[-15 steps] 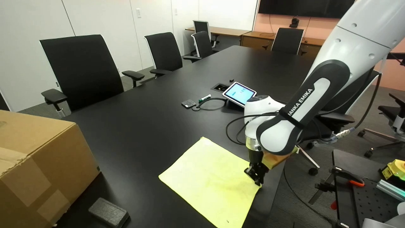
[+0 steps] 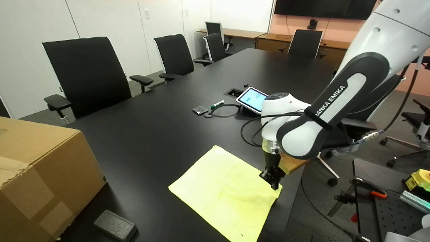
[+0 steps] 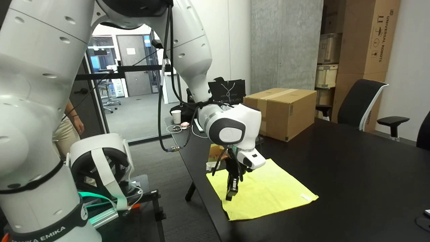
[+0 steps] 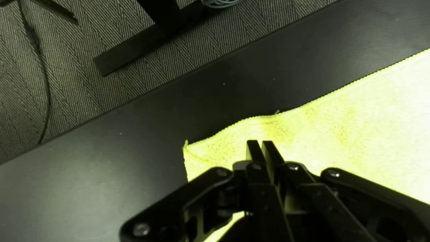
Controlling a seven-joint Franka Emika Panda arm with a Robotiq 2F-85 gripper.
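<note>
A yellow cloth (image 2: 223,187) lies spread over the black table, close to its edge. My gripper (image 2: 275,187) is over the cloth's near-edge corner, pointing down, and that corner stands a little raised beside the fingertips. In the wrist view my gripper has its two fingers almost together, with the yellow cloth (image 4: 362,121) under and around them. The gripper is shut on a bit of the cloth; the pinched part itself is mostly hidden by the fingers. From the other side, the gripper (image 3: 230,197) shows in front of the cloth (image 3: 274,193).
A cardboard box (image 2: 52,173) and a dark grey block (image 2: 115,225) stand left of the cloth. Farther back are a tablet (image 2: 252,99), a green marker (image 2: 217,104) and a small dark device (image 2: 200,110). The table's middle is clear.
My gripper has risen slightly, and the cloth's corner by it has come up too. The rest of the cloth lies as before.
</note>
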